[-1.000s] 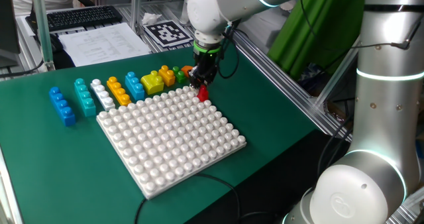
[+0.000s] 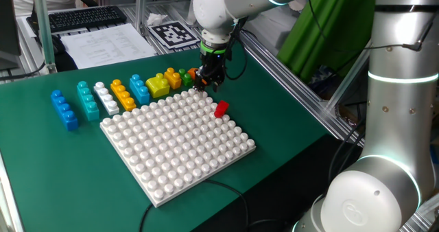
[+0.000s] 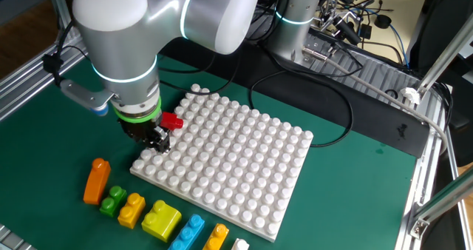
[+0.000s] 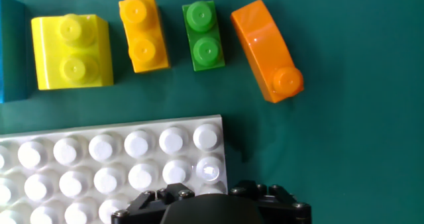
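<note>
A small red brick [image 2: 221, 109] rests at the edge of the white studded baseplate [image 2: 177, 184]. In exterior view 2 the red brick [image 3: 172, 121] looks tipped on its side, its stud facing the plate [image 3: 222, 219]. My gripper [image 2: 208, 88] points down over the plate's corner, a short way from the brick. Exterior view 2 puts the gripper [image 3: 157, 142] just beside it. The wrist view has the gripper at its bottom edge, over the plate corner [image 4: 119, 132]; the red brick is not visible there. How far its fingers stand apart is unclear.
Along the plate's far side lie an orange curved brick [image 4: 265, 48], a green brick [image 4: 203, 37], an amber brick [image 4: 144, 35], a yellow brick [image 4: 71, 52] and several longer ones. Cables [image 2: 230, 187] run by the plate's edge. Green table beyond the orange brick is clear.
Over the last second the red brick went from right under my gripper to farther along the plate's edge, apart from it. In the last second it tilted. My arm barely moved.
</note>
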